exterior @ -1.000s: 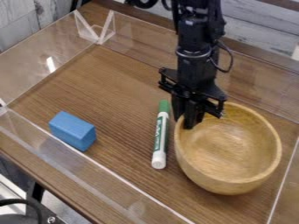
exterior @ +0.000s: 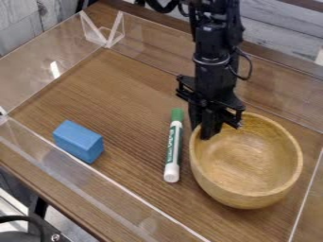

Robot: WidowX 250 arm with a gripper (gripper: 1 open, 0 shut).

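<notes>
My black gripper (exterior: 210, 125) is down at the upper left rim of a yellow-orange bowl (exterior: 248, 168) on the right of the table. It appears shut on that rim, though its dark fingertips are hard to make out. A white marker with a green end (exterior: 173, 150) lies just left of the bowl. A blue block (exterior: 78, 141) rests on the wooden table at the left.
The wooden table (exterior: 108, 90) is clear across its upper left and middle. Clear corner pieces stand along its edges, and a dark cable curves at the lower left corner.
The gripper and the bowl's upper rim have shifted very slightly; otherwise the scene looks the same.
</notes>
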